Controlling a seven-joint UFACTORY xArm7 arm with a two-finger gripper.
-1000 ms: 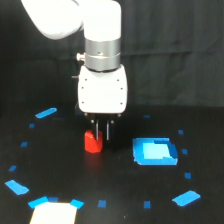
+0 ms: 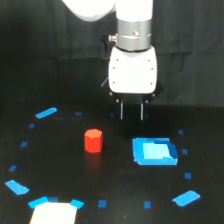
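Observation:
A red block stands on the black table, left of the middle, with nothing touching it. Right of it lies a blue-bordered square with a pale light-blue patch inside. Above and behind the two hangs my white gripper, pointing down and nearer the square. Its two thin dark fingers stand apart, and nothing shows between them.
Small blue tape marks dot the black table. Larger blue strips lie near the corners. At the lower left front edge is a cream-coloured object, partly cut off. Between block and square the table is clear.
My gripper has moved right and up, away from the red block, which stays where it was. The fingers look wider apart now.

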